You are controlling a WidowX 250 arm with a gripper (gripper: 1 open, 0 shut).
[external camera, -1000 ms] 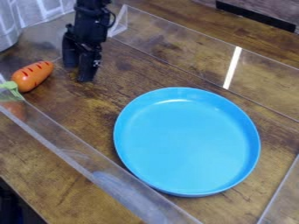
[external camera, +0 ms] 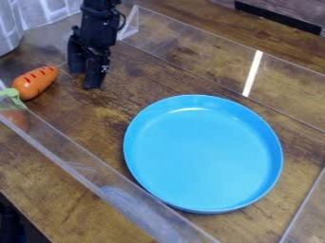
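A black robot arm reaches down from the top left, its gripper low over the wooden surface, open, just right of an orange toy carrot with a green top. A large blue plate lies on the right half of the surface. Nothing is between the fingers.
Clear plastic walls edge the wooden work area, one running diagonally along the lower left. A grey-and-white patterned cloth hangs at the top left corner. The wood between gripper and plate is bare.
The arm and gripper have not moved. The carrot and plate look unmoved.
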